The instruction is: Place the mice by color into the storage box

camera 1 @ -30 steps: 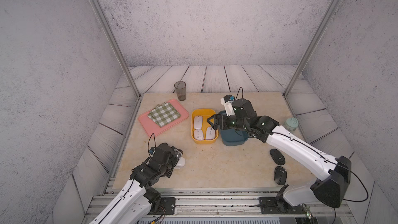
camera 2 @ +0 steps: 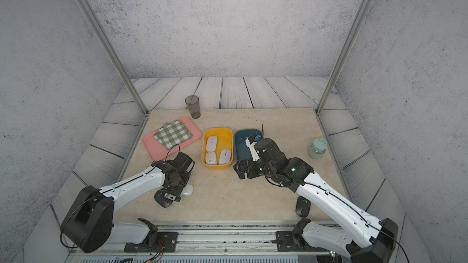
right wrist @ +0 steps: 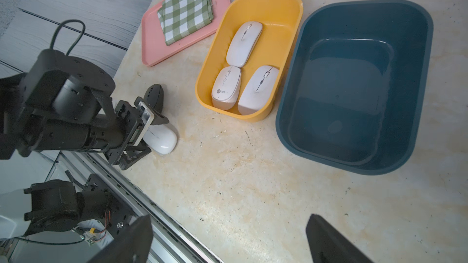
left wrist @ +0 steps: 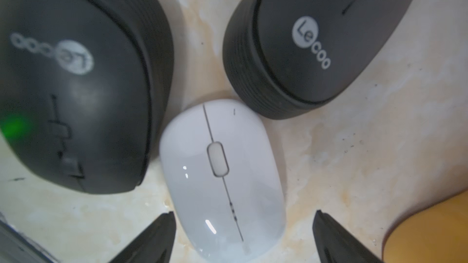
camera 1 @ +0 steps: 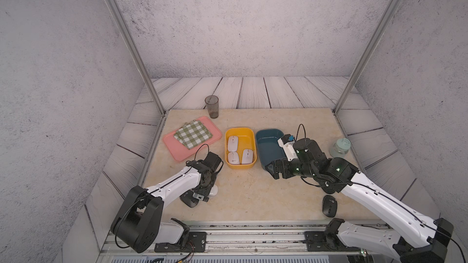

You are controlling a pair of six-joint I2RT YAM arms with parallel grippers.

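Note:
The yellow box [right wrist: 273, 43] holds several white mice [right wrist: 258, 87]; the teal box [right wrist: 351, 97] beside it is empty. My left gripper stands open over a loose white mouse [left wrist: 224, 175], its fingers either side of the near end. Two black mice [left wrist: 316, 34] lie against that mouse, as seen in the left wrist view. My right gripper is open above bare table beside the teal box, nothing between its fingers. More black mice [camera 1: 329, 206] lie at the table's front right, one partly behind the right arm.
A pink tray [camera 1: 173, 143] with a checked cloth [camera 1: 192, 133] is at the left, a tall glass [camera 1: 212, 107] at the back, a pale green jar [camera 1: 340, 148] at the right. The front middle of the table is clear.
The left arm has swung over the white mouse and black mice. The right arm has moved down and toward the front right, uncovering the teal box.

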